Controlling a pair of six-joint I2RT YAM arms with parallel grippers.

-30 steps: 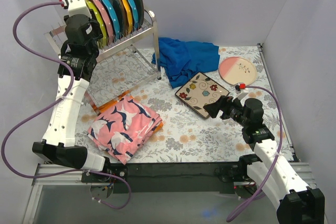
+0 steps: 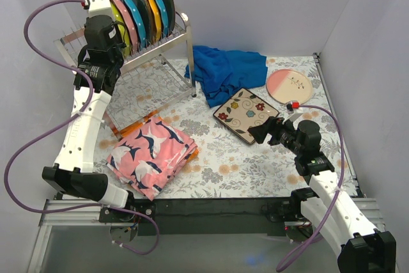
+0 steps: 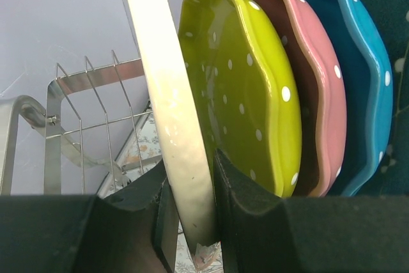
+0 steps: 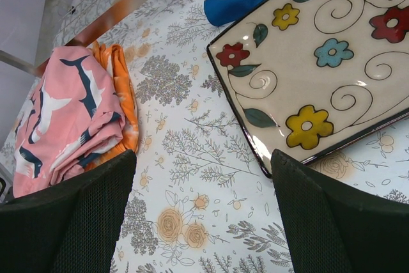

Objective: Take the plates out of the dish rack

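At the rack, my left gripper has its fingers on either side of a cream plate [image 3: 171, 87] standing on edge; a narrow gap seems to show on one side, so firm contact is unclear. Beside it in the dish rack [image 2: 153, 48] stand a yellow-green dotted plate [image 3: 236, 94], a pink plate [image 3: 319, 62], a blue plate [image 3: 367, 49] and several more. The arm hides these left fingers from above. My right gripper is open and empty, over the table near a flowered square plate [image 4: 332, 55]. A round pink-and-cream plate [image 2: 289, 86] lies farther back.
A blue cloth [image 2: 227, 71] lies right of the rack. In front of the rack is a folded pink cloth [image 2: 153, 155] with orange beneath. Bare patterned tablecloth [image 2: 223, 174] spreads across the front middle. Rack wires [image 3: 96, 94] stand close to the left fingers.
Over the last second the left gripper has shifted slightly down and toward the back, at the rack's end. The right arm, plates on the table and cloths look unmoved.
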